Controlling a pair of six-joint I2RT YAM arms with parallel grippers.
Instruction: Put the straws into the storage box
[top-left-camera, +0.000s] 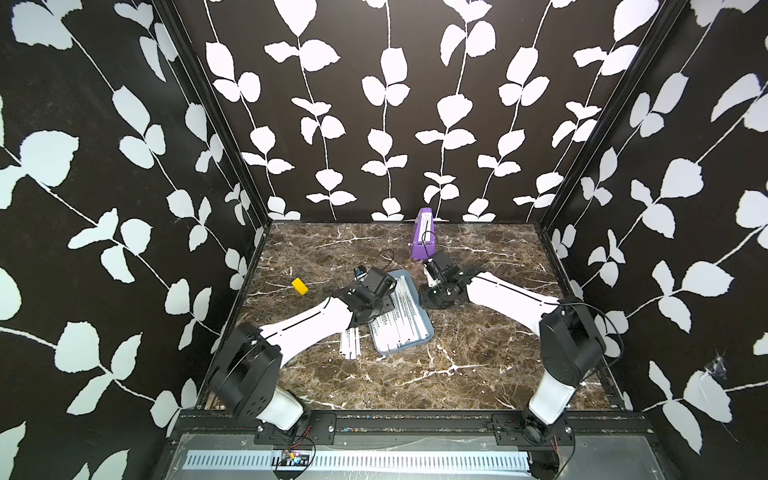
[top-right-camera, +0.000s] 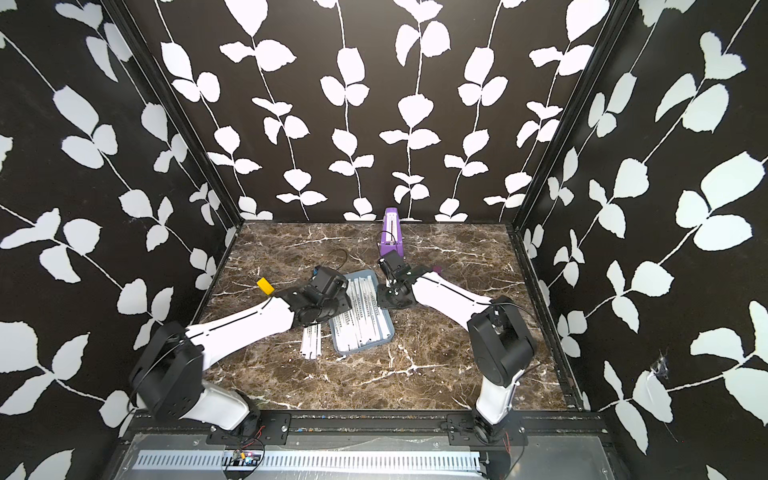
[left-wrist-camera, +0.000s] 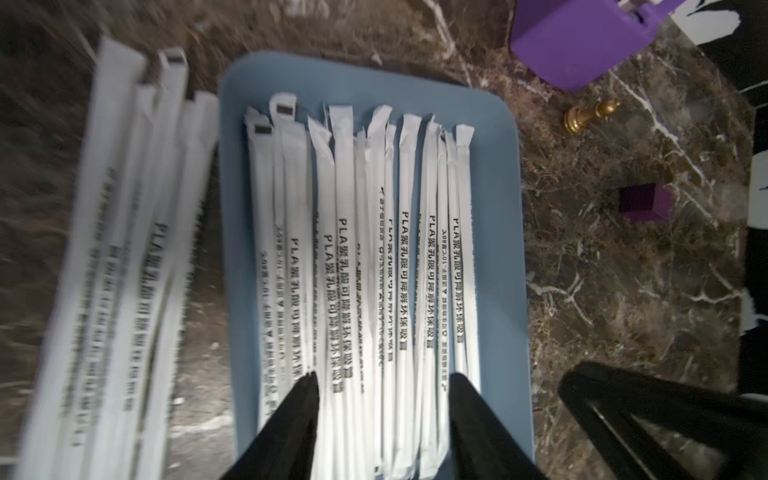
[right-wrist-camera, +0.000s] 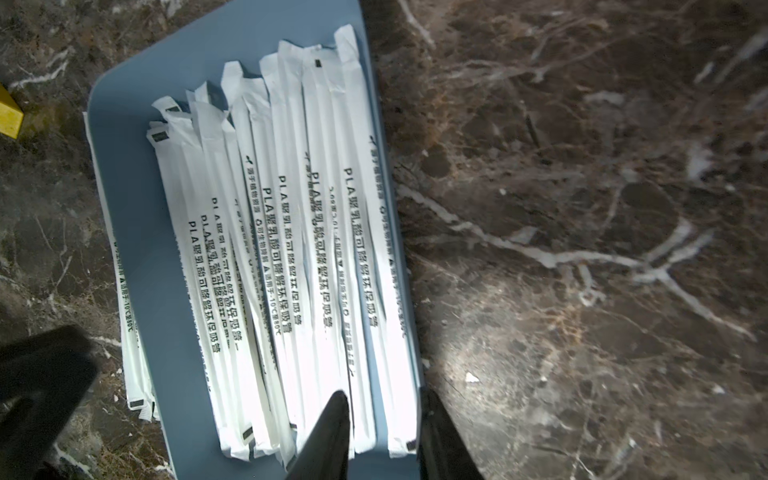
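Note:
A blue-grey storage box lies mid-table, filled with white paper-wrapped straws lying lengthwise. More loose straws lie on the table along its left side. My left gripper hovers over the box from the left, fingers apart, with straws showing between them. My right gripper is over the box's right part, fingertips apart above straw ends. Neither visibly holds anything; whether either touches the straws I cannot tell.
A purple metronome stands at the back, near a brass pawn and a small purple block. A yellow block lies back left. Open marble surface surrounds the box, especially at the front.

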